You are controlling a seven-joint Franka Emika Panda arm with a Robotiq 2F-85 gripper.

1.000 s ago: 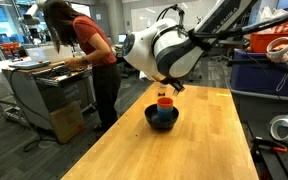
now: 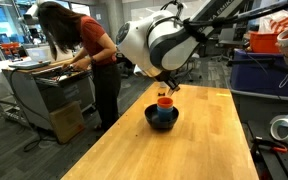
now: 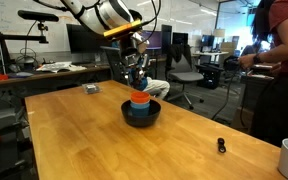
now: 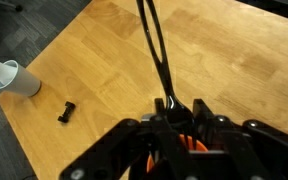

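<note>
A long, slim black object (image 4: 156, 45) runs from between my fingers toward the top of the wrist view. My gripper is shut on it; what kind of object it is cannot be told. Below the gripper, a red-orange cup (image 3: 140, 98) sits above a blue cup (image 3: 140, 107) in a black bowl (image 3: 142, 119) on the wooden table. In the wrist view the orange rim (image 4: 192, 143) shows partly behind my fingers. From the first exterior view, the red cup (image 2: 165, 102) and bowl (image 2: 161, 123) stand near the middle of the table.
A small black item (image 4: 67, 112) lies near the table edge, with a white container (image 4: 19, 79) beyond it. A person (image 2: 96, 60) stands at a bench beside the table. Bare wood (image 2: 144, 155) lies in front of the bowl.
The white arm has shifted slightly left in the first exterior view. The cups and bowl have stayed where they were. The person beside the table has moved a little.
</note>
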